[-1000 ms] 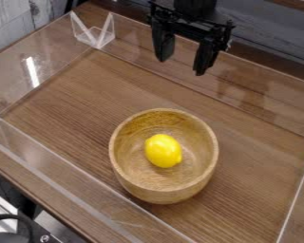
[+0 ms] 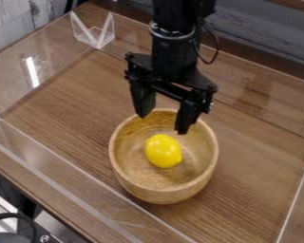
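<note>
A yellow rounded object [image 2: 162, 150] lies inside an oval tan bowl [image 2: 126, 175] at the middle of the lower half of the camera view. My black gripper [image 2: 165, 116] hangs over the back part of the bowl, behind the yellow object, its two dark fingers spread wide apart with nothing seen between them. The arm reaches down from the top centre.
The wooden table [image 2: 60, 109] is clear to the left and right of the bowl. A clear, wire-like angular item [image 2: 94, 30] stands at the upper left. A dark cable runs at the lower left corner, and raised edges border the back.
My gripper has come forward and down from the back of the table to over the bowl. The bowl and the yellow object have not visibly moved.
</note>
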